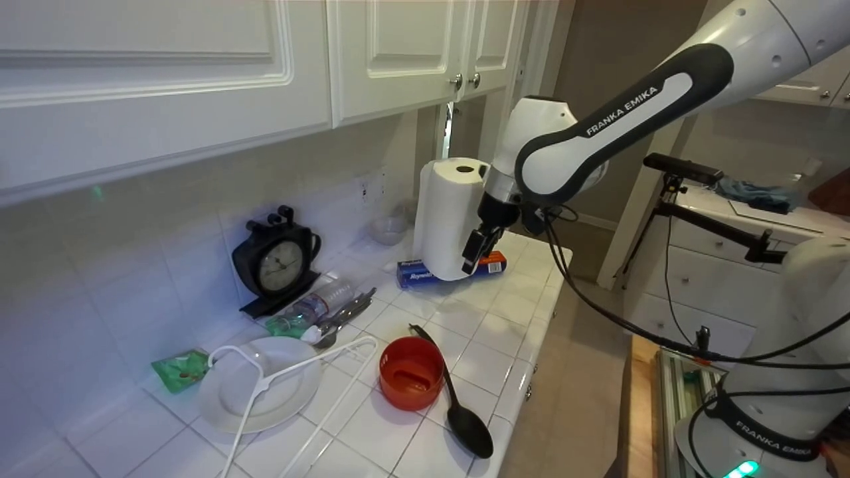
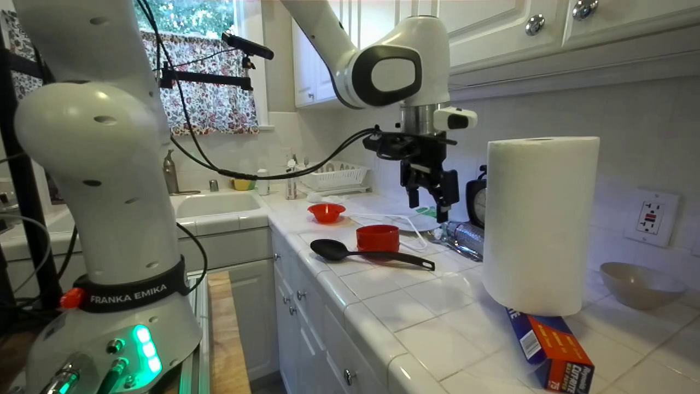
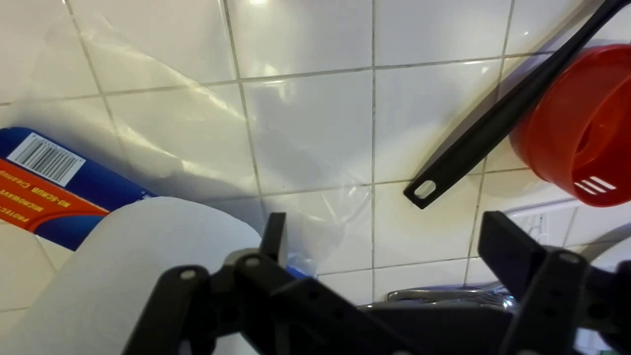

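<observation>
My gripper [image 1: 473, 253] hangs over the white tiled counter, beside the upright paper towel roll [image 1: 448, 215]. In the wrist view the two fingers [image 3: 501, 248] stand wide apart, so the gripper is open with bare tile, some clear film and shiny metal utensils showing between them. A black spoon [image 3: 482, 136] lies past the fingers, its slotted handle end towards me. Next to that handle is a red cup [image 3: 562, 127]. The roll [image 2: 541, 223] rests on top of a blue and orange box [image 2: 551, 348] in exterior view 2.
A white hanger [image 1: 259, 386] lies across a plate [image 1: 219, 410]. Behind them are a clear bottle [image 1: 319, 303], metal utensils [image 1: 350, 311] and a black clock [image 1: 279, 259]. Cabinets [image 1: 390, 60] overhang the counter. Bare tile lies between spoon and box.
</observation>
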